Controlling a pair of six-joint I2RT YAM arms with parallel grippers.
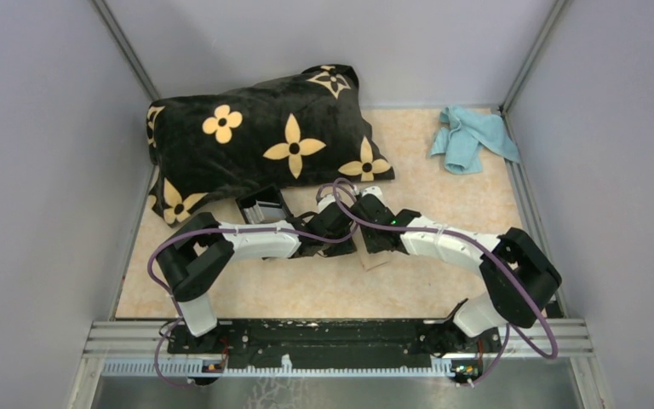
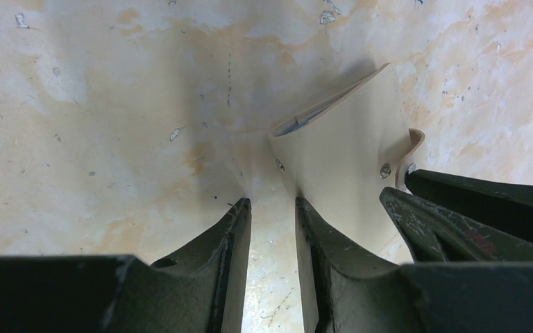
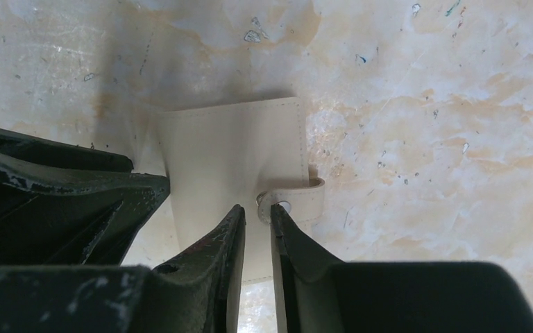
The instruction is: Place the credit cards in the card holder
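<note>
The beige card holder (image 1: 375, 260) lies on the table under both grippers, its strap (image 3: 302, 203) unfastened at the right edge. In the left wrist view the holder (image 2: 350, 142) has its far end parted, with something dark inside. My left gripper is partly open at the holder's left edge, one fingertip right against that edge. My right gripper is partly open around the strap's loose end; whether it touches is hard to tell. Cards (image 1: 266, 210) stand in a black box (image 1: 244, 204) at the left, partly hidden by my left arm.
A large black patterned pillow (image 1: 255, 136) fills the back left, just behind the box. A light blue cloth (image 1: 468, 141) lies at the back right. Both gripper heads are close together over the holder. The front of the table is bare.
</note>
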